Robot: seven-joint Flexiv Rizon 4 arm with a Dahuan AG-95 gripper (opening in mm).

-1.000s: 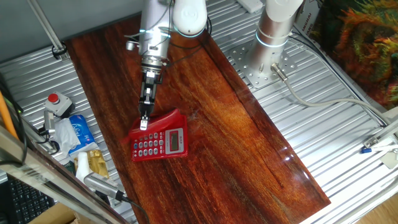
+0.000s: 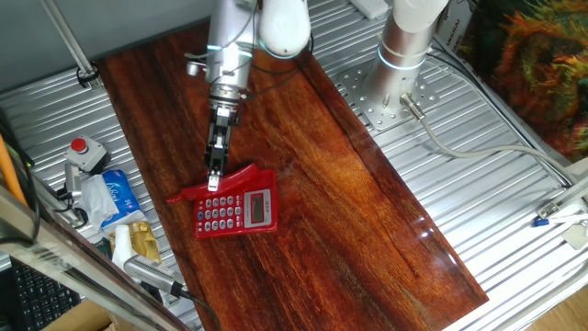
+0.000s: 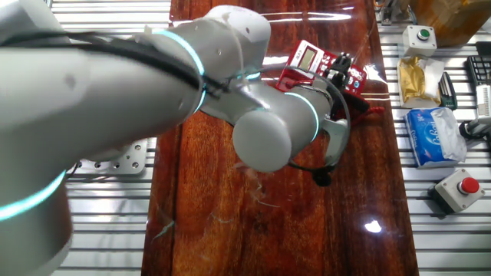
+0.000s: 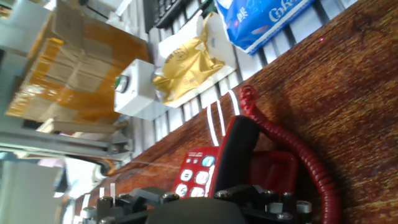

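Observation:
A red desk telephone point(image 2: 235, 215) with grey keys and a small display lies on the dark wooden board. Along its far side is the red handset point(image 2: 241, 176); in the wrist view the handset point(image 4: 236, 152) stands tilted on edge, its black inner face showing. A coiled red cord point(image 4: 298, 149) runs from it. My gripper point(image 2: 214, 183) points down at the handset, its tip over or against it. From the other side, the gripper point(image 3: 338, 70) appears above the keypad. The contact is hidden, and the fingers' state cannot be made out.
Beyond the board's edge lie a blue tissue pack point(image 2: 118, 197), a gold packet point(image 2: 144, 241) and a red-button box point(image 2: 85, 153). A green-button box point(image 3: 418, 40) stands nearby. The board point(image 2: 340, 211) is bare right of the phone.
One second ago the handset's left end was blurred and nearer the base; now the cord stretches out to the left there. The gripper has shifted only slightly.

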